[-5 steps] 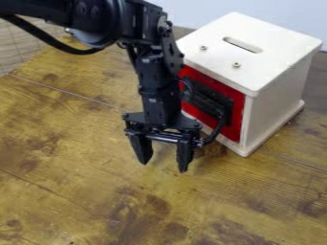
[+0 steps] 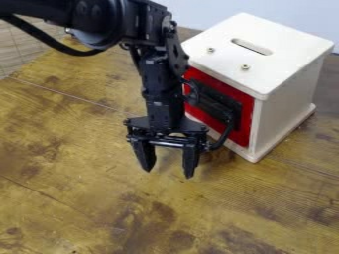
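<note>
My gripper [image 2: 169,161] hangs from the black arm [image 2: 162,74] in the middle of the camera view, its two fingers pointing down and apart over the wooden floor, with nothing between them. It stands just left of and in front of a white box [image 2: 279,116] with a red front [image 2: 243,138]. A black piece on that front is partly hidden behind the arm.
Bare wooden floor [image 2: 93,198] fills the left and lower part of the view. A woven surface [image 2: 14,50] shows at the upper left edge, and a pale wall [image 2: 311,15] at the upper right, behind the box.
</note>
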